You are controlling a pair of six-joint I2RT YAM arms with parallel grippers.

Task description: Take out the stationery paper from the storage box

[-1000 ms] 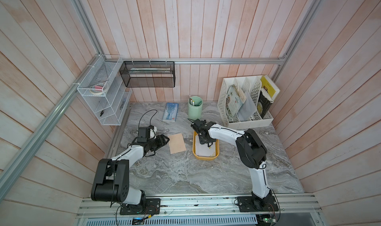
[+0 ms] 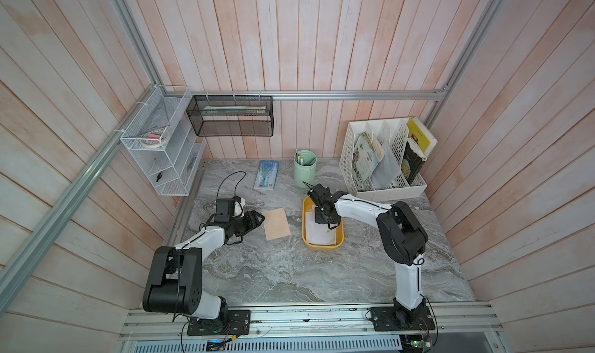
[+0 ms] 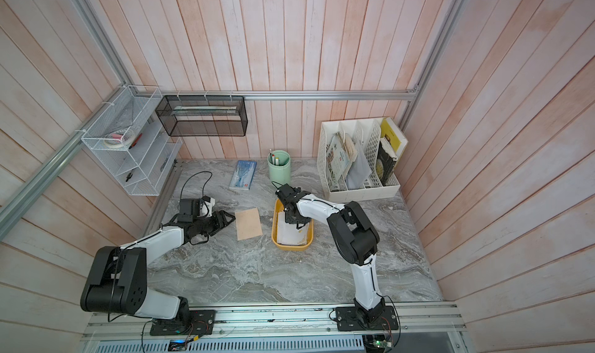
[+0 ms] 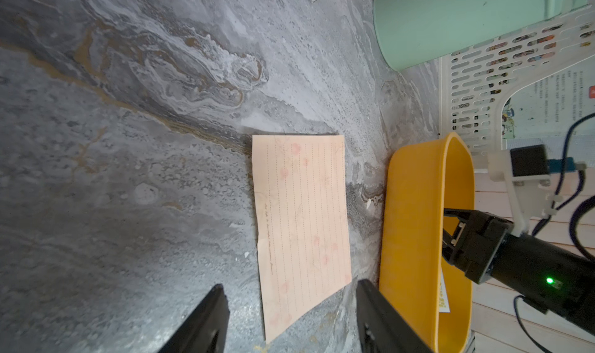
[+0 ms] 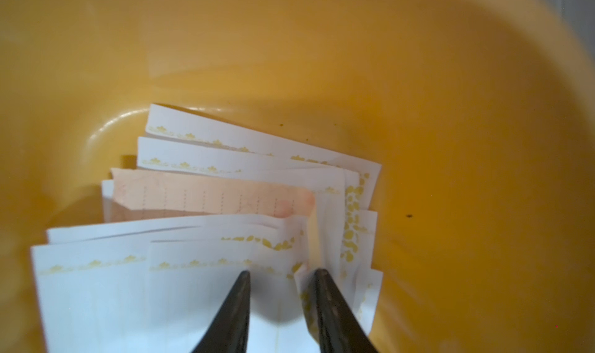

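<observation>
In the right wrist view, the yellow storage box [image 5: 446, 136] holds a loose stack of white stationery paper [image 5: 93, 272] with gold borders. A pink lined sheet [image 5: 204, 195] lies among the white ones, partly covered. Down inside the box, my right gripper has its fingers apart; a curled paper edge touches the right finger, and nothing is clearly pinched. One pink lined sheet [image 4: 303, 222] lies flat on the table left of the box. My left gripper is open above the table by that sheet's near end, holding nothing.
Behind the box stands a green pen cup [image 2: 305, 170], and a blue packet [image 2: 266, 174] lies to its left. A white file holder [image 2: 384, 193] fills the back right. The table's front stretch [image 2: 279, 272] is clear.
My right gripper and arm have shifted slightly to the right over the box, and the box has moved a little right too. The left arm and the pink sheet on the table stay put.
</observation>
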